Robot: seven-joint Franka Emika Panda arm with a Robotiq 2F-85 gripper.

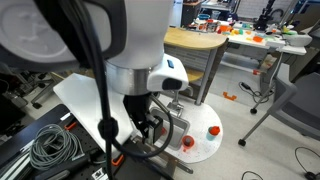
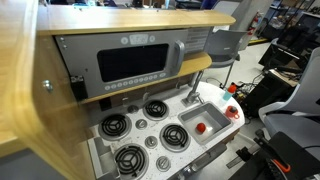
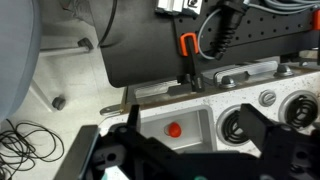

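A small red object [image 2: 201, 128] lies inside the grey sink [image 2: 184, 132] of the toy kitchen. From the wrist view, the same red object [image 3: 174, 130] shows in the sink basin, between the dark fingers of my gripper. Those fingers stand wide apart, with nothing visible held between them. In exterior view 1 the white arm fills the left and centre, covering the stove and part of the sink; the gripper [image 1: 148, 122] is a dark shape below it, its fingertips hard to make out.
A faucet [image 2: 195, 92] rises behind the sink. On the white counter to its right are a cyan item [image 2: 231, 88] with an orange-red top and another red item [image 2: 232, 112]. Several burners [image 2: 131, 159] lie to the left, below a microwave [image 2: 140, 65]. Coiled cable [image 1: 55, 148] lies near the arm's base.
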